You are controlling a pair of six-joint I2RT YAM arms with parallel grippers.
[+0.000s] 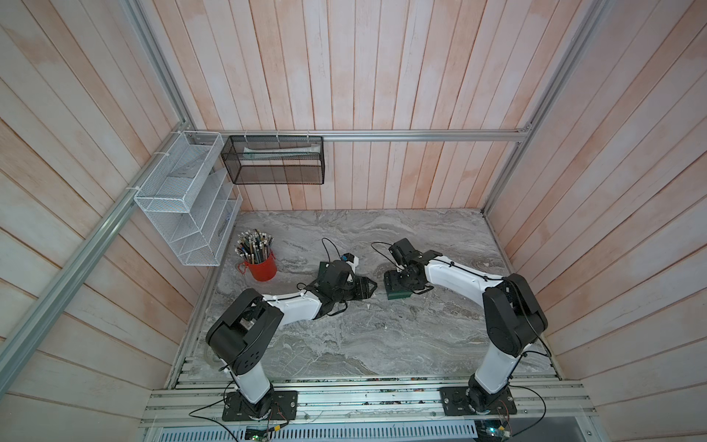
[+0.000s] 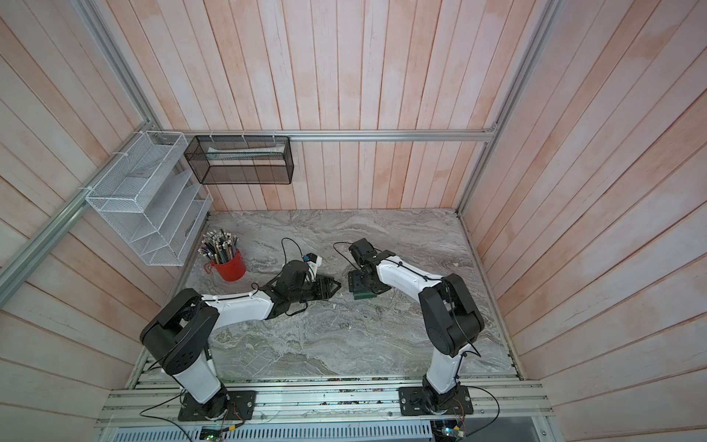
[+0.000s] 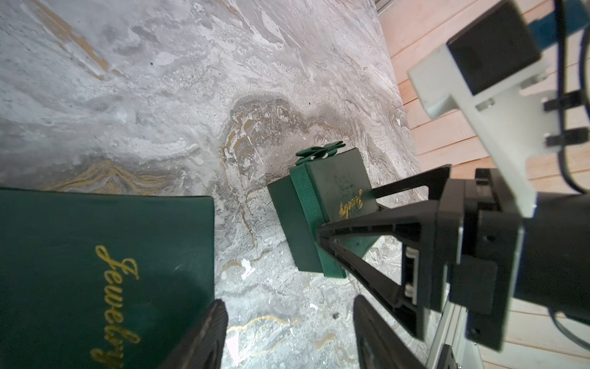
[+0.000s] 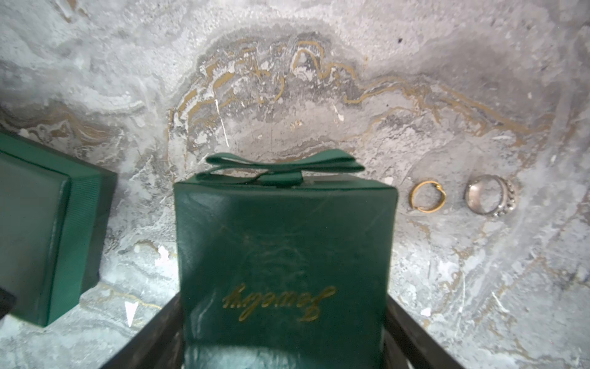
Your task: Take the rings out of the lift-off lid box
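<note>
A green jewelry box with a bow (image 4: 285, 246) stands on the table, closed as far as I can see. The right gripper (image 1: 394, 281) is open around this box, one finger on each side. Beside it, a thin gold ring (image 4: 427, 196) and a silver studded ring (image 4: 490, 195) lie loose on the marble. A second green box (image 3: 110, 276) sits to the left, its top lettered "Jewelry" in gold. My left gripper is open over the table at that box's right edge, only bare marble between its fingers.
A red mug (image 1: 263, 267) with brushes stands at the back left, under white mesh shelves (image 1: 190, 210). A black wire basket (image 1: 273, 160) hangs on the rear rail. The marble table (image 1: 383, 342) is clear in front and at the right.
</note>
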